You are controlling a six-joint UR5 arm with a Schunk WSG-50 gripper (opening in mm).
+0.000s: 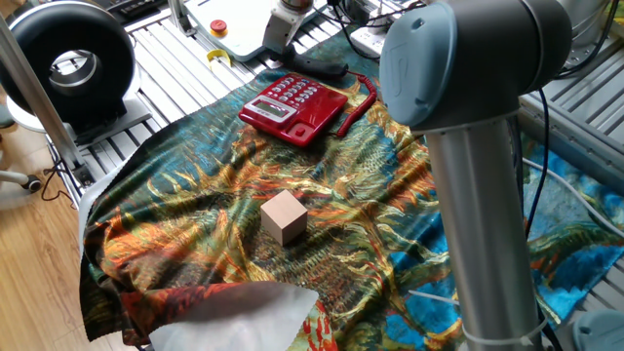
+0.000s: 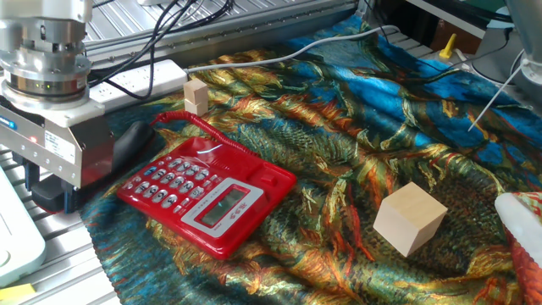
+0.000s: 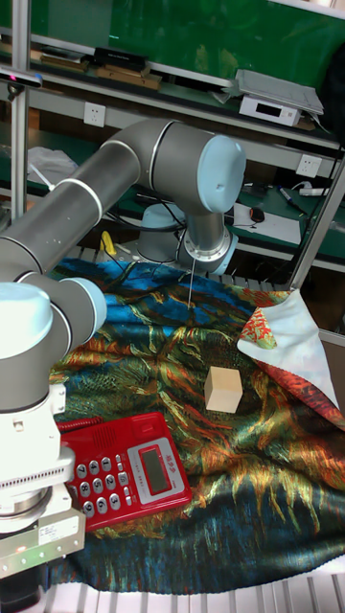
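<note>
A red desk phone (image 2: 212,199) with grey keys and a small display lies on the patterned cloth. Its black handset (image 2: 134,152) is off to the side of the keypad, with the coiled red cord (image 2: 203,123) running from it. Close by the handset's near end, at the left of exterior view 2, is my gripper (image 2: 56,196), pointing down. Its dark fingers are partly hidden by its own body, so I cannot tell how the fingers stand or whether they touch the handset. A pale wooden cube (image 2: 411,219) rests on the cloth, well apart from the gripper.
A smaller wooden block (image 2: 196,97) stands behind the phone, beside a white power strip (image 2: 140,83). The cloth (image 1: 175,195) is wrinkled, with one corner folded over (image 1: 234,322). A red button (image 1: 218,26) sits on a pale panel at the back.
</note>
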